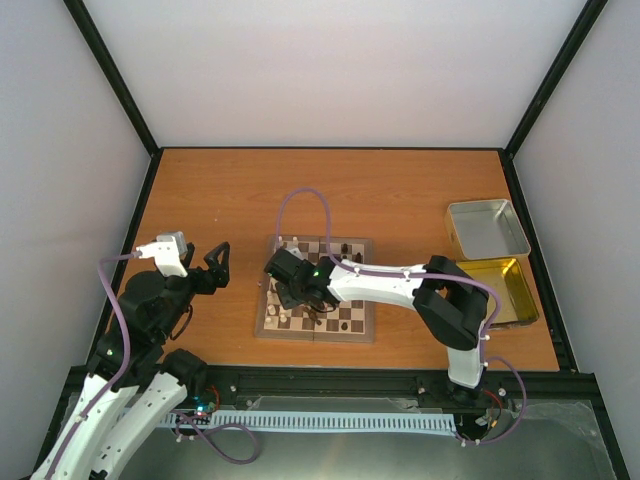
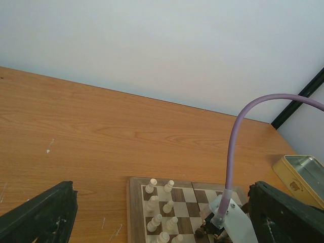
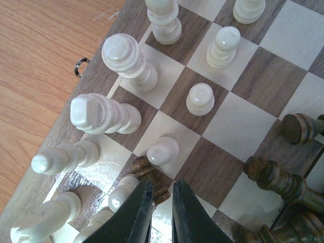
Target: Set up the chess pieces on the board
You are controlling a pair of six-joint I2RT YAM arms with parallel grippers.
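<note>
The chessboard [image 1: 350, 325] carries white pieces on the left and dark brown ones toward the right. My right gripper is low among the white pieces, shut on a dark brown piece [image 3: 144, 169] that is partly hidden by the fingers and neighbouring pieces. Beside it stand a white pawn [image 3: 163, 151] and a tall white piece [image 3: 101, 114]. Other brown pieces [image 3: 278, 179] lie or lean at the wrist view's right. My left gripper [image 1: 218, 260] stands open and empty left of the board, raised above the table.
A silver tray [image 1: 488, 225] and a gold tray [image 1: 505, 290] sit at the table's right. The table [image 1: 220, 190] is clear behind and left of the board. The purple hose of the right arm arches over the board.
</note>
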